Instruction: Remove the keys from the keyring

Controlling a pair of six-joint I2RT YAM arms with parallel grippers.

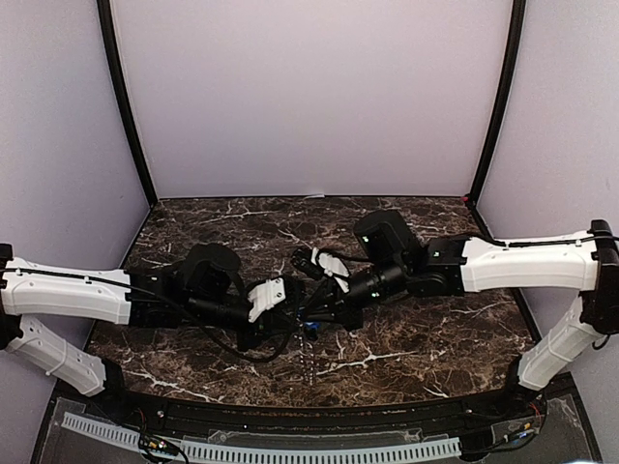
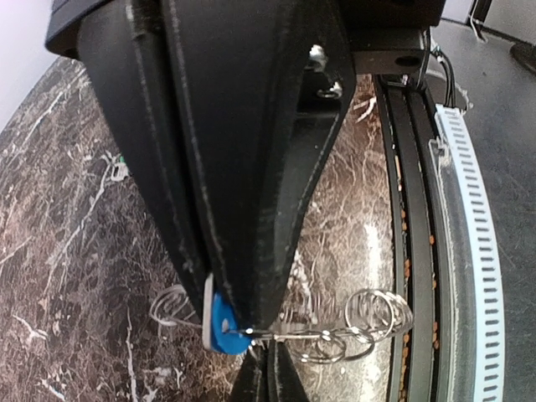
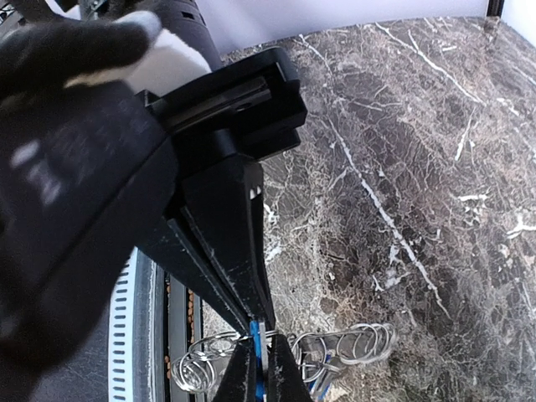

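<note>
In the left wrist view a blue key (image 2: pixel 224 325) with a silver edge hangs at the tips of the big black fingers of my right gripper. A wire keyring chain (image 2: pixel 378 315) spreads in loops to both sides. My left gripper is shut, its tips pinching the thin wire beside the key. In the right wrist view my right gripper is shut on the blue and silver piece, right under the left gripper's tips. Another blue part (image 3: pixel 322 383) shows behind it. From above, the chain (image 1: pixel 309 360) dangles below both grippers; the exact hold is mostly hidden.
Both arms meet near the middle of the brown marble table (image 1: pixel 261 217), above its surface. The table behind and to both sides is clear. A dark rail and a white slotted strip (image 1: pixel 319 454) run along the front edge.
</note>
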